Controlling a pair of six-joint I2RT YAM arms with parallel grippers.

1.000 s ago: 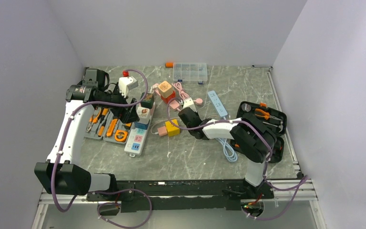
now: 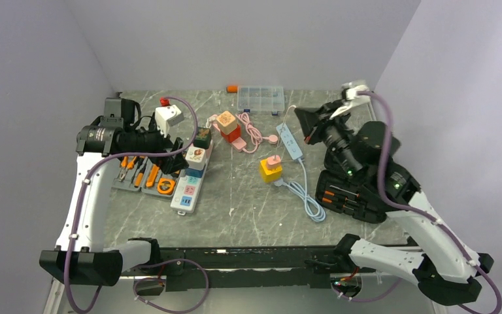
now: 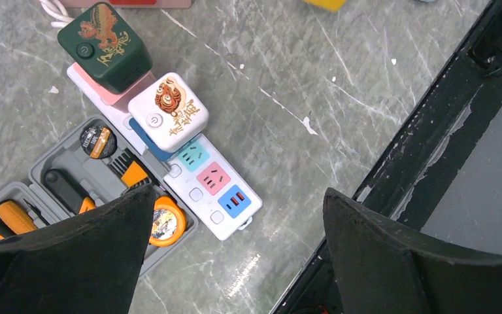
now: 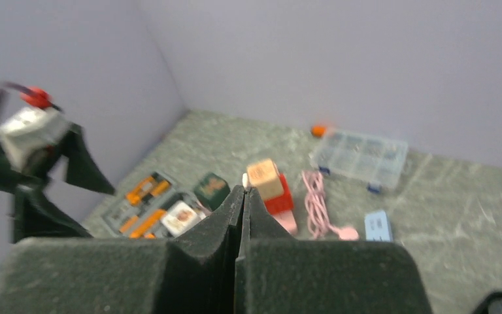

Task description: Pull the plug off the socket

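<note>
A yellow cube (image 2: 270,171) carries a pink plug (image 2: 274,161) right of the table's middle; the plug is still against the cube. A thin pale cable (image 2: 287,115) leads to the fingertips of my right gripper (image 2: 299,112), raised at the right. In the right wrist view those fingers are pressed together, with a small white bit at the tip of my right gripper. My left gripper stands wide open, empty, above the white power strip (image 3: 230,216). A white cube (image 3: 183,111) and a green cube (image 3: 98,49) sit on that strip.
A grey tool case (image 3: 82,147) lies left of the strip. At the back are a red block (image 2: 231,133), a pink cable (image 2: 253,134) and a clear box (image 2: 260,98). A blue strip (image 2: 289,140) with coiled cord and a black tool case (image 2: 346,199) occupy the right.
My right arm has swung up and to the right, away from the table's middle. The yellow cube with its pink plug has shifted right and turned plug-up. The left arm moved slightly left.
</note>
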